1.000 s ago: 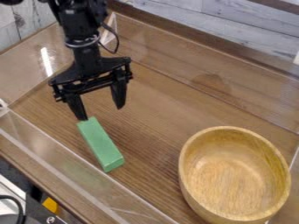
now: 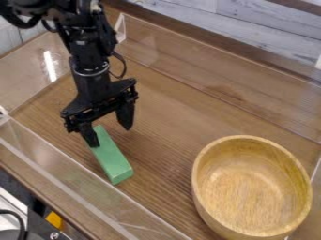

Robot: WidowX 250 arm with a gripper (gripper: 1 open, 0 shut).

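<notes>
A green rectangular block (image 2: pixel 112 160) lies on the wooden table, lower left of centre. My black gripper (image 2: pixel 108 127) hangs low over it from the upper left, open, its fingers spread with one near the block's upper end and the other to the right above it. I cannot tell whether a finger touches the block.
A large yellow bowl (image 2: pixel 251 187) stands at the lower right. A clear edge strip runs along the table's lower left. The wooden table (image 2: pixel 213 75) is bare across the middle and back.
My gripper has come down and slightly toward the front, closer to the upper end of the green block. The block and bowl look unmoved.
</notes>
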